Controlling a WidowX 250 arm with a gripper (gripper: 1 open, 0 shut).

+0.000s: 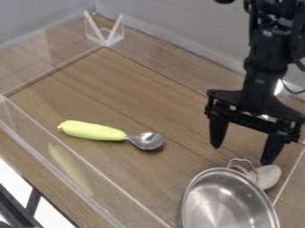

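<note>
My black gripper (244, 138) hangs open on the right side, its two fingers spread above the back of a steel pot (224, 209) at the lower right, with a wire handle at its rear. A small pale object (268, 175) lies below the right finger, beside the pot's handle; I cannot tell what it is. A yellow-handled spoon (95, 130) lies on the wooden surface to the left, apart from the gripper.
Clear low walls (53, 65) border the wooden work area. A clear plastic bracket (105, 31) stands at the back left corner. The middle and back of the wood are clear.
</note>
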